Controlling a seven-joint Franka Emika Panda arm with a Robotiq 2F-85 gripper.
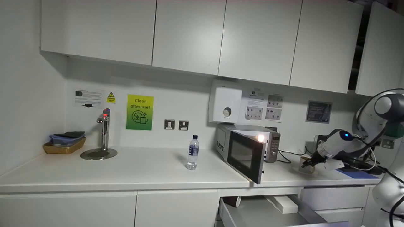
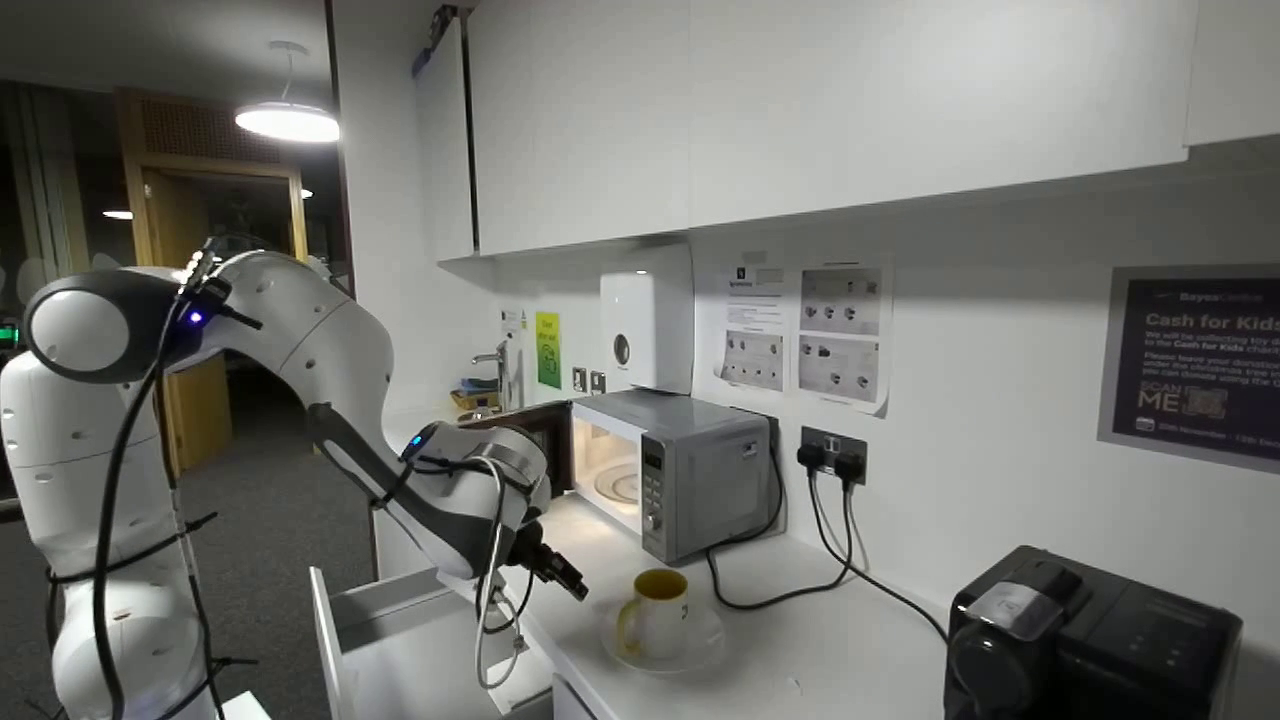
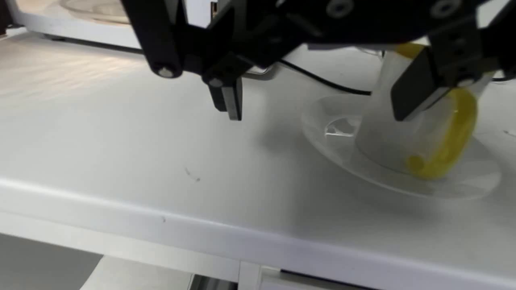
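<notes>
My gripper is open and empty over the counter. Its right fingertip overlaps the side of a white mug with a yellow handle in the wrist view; whether they touch I cannot tell. The mug stands upright on a clear saucer, and exterior view 2 shows my fingers on the side of it facing the room. In exterior view 1 the arm partly covers the mug. The microwave has its door wide open, the inside lit, and only the glass turntable visible in there.
Below the counter a drawer is pulled out, with a white box inside. Power cables run along the wall behind the mug. A black coffee machine stands past it. Left of the microwave is a water bottle; counter beyond it holds a tap and a basket.
</notes>
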